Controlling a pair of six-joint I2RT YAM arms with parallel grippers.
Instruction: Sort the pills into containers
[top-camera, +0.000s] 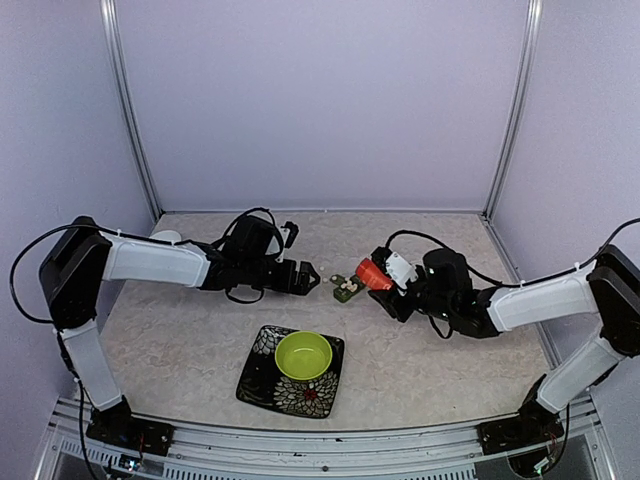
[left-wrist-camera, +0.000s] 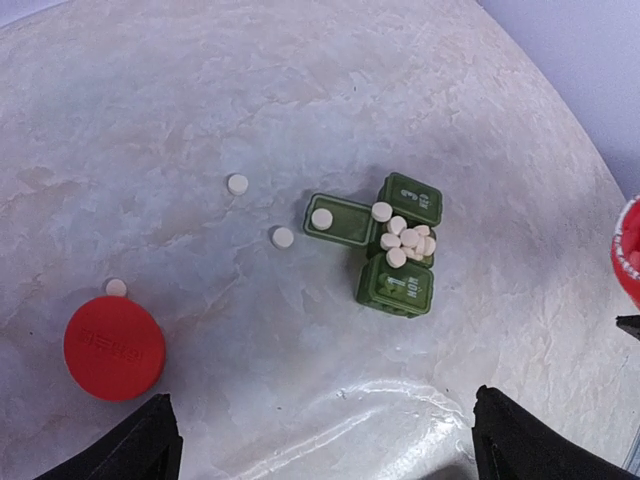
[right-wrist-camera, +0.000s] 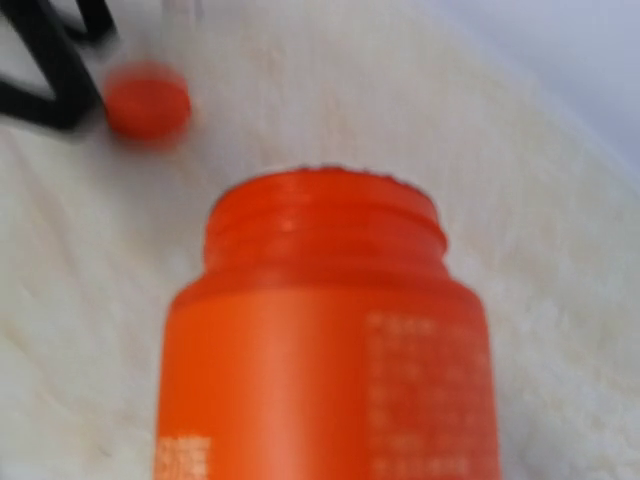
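An orange bottle (top-camera: 374, 274) (right-wrist-camera: 325, 380), uncapped, is gripped by my right gripper (top-camera: 388, 285); its fingers are out of sight in the right wrist view. The green pill box (left-wrist-camera: 397, 290) has one lid flipped open to the left. White pills (left-wrist-camera: 408, 239) heap up in that compartment, and a single pill (left-wrist-camera: 321, 219) rests on the open lid. Two more pills (left-wrist-camera: 238, 184) lie loose on the table, and another touches the red cap (left-wrist-camera: 115, 347). My left gripper is open and empty, left of the box in the top view.
A lime bowl (top-camera: 303, 355) sits on a black floral tray (top-camera: 262, 385) at the front. Something white and round (top-camera: 166, 237) is partly hidden behind the left arm. A clear plastic piece (left-wrist-camera: 360, 415) lies below the pill box. The front right table is bare.
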